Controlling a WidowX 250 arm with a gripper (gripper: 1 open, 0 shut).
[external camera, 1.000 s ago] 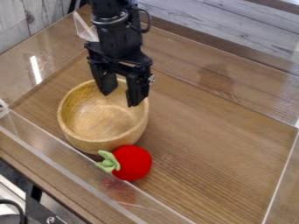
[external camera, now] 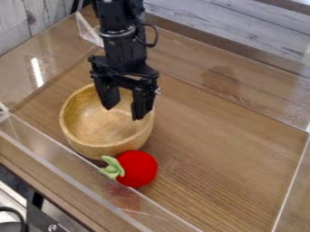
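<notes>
The black gripper [external camera: 123,103] hangs over the wooden bowl [external camera: 85,127] in the middle-left of the camera view, its fingers apart above the bowl's back half. The bowl looks empty, though the gripper hides part of it. A red, round object with a green top [external camera: 138,169], like a plush strawberry or tomato, lies on the table just in front of the bowl, to its lower right.
The wooden table [external camera: 230,136] is clear to the right and behind. Its left and front edges have clear plastic walls. A dark cable shows at the lower left corner.
The gripper has shifted slightly to the front over the bowl and turned a little. The bowl and the red object have not visibly moved.
</notes>
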